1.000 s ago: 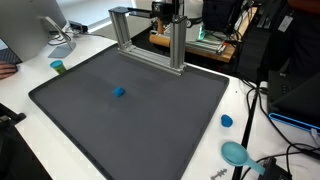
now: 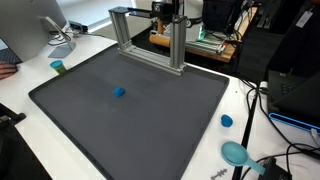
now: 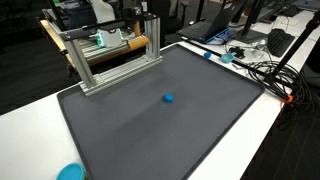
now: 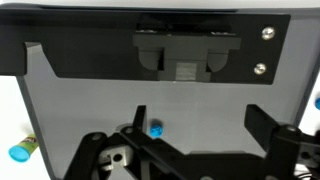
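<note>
A small blue object (image 2: 119,91) lies on the dark grey board (image 2: 150,128); the same blue piece (image 3: 168,98) shows near the board's middle in exterior view 2. In the wrist view my gripper is open, its dark fingers (image 4: 262,124) wide apart with nothing held between them. The blue piece (image 4: 156,129) appears in the lower part of that view, near the left finger. Across the top of the wrist view runs a black bar (image 4: 100,55) with a dark fitting in its middle. My gripper cannot be clearly made out in the exterior views.
A metal-framed stand (image 2: 150,55) rises at the board's far edge. A green-and-blue cup (image 2: 58,67) stands off the board's far left corner. To the right lie a blue round item (image 2: 227,121), a teal bowl (image 2: 240,156) and black cables. Most of the board is bare.
</note>
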